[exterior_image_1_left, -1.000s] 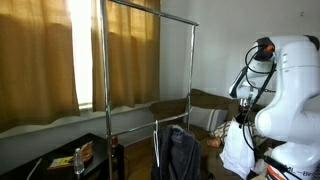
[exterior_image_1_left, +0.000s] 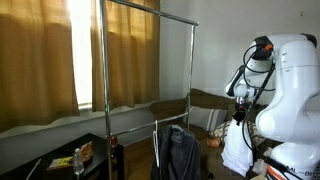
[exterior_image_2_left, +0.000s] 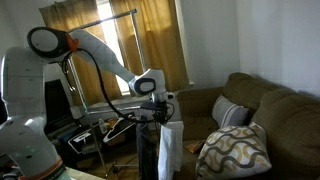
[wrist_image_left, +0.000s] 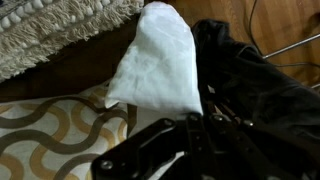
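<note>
A white cloth (exterior_image_1_left: 238, 150) hangs down below my gripper (exterior_image_1_left: 241, 113) at the right of the first exterior view. In the second exterior view, the same cloth (exterior_image_2_left: 171, 150) drops from the gripper (exterior_image_2_left: 162, 113), near a dark garment (exterior_image_2_left: 148, 152). Seen from the wrist, the cloth (wrist_image_left: 158, 62) stretches away from the fingertips of my gripper. The fingers look shut on its edge, though the exact pinch is dark and hard to see. The dark garment (wrist_image_left: 250, 80) lies close beside the cloth in that view.
A tall metal frame (exterior_image_1_left: 104, 70) stands in front of the curtains. Behind the gripper is a brown sofa (exterior_image_2_left: 266, 110) with a striped cushion (exterior_image_2_left: 229, 112) and a patterned one (exterior_image_2_left: 233, 153). A black table (exterior_image_1_left: 55, 160) holding a few small items stands at left.
The white cloth hangs slightly differently and looks a little narrower in the first exterior view. The arm has barely moved; the dark garment and furniture stay in place.
</note>
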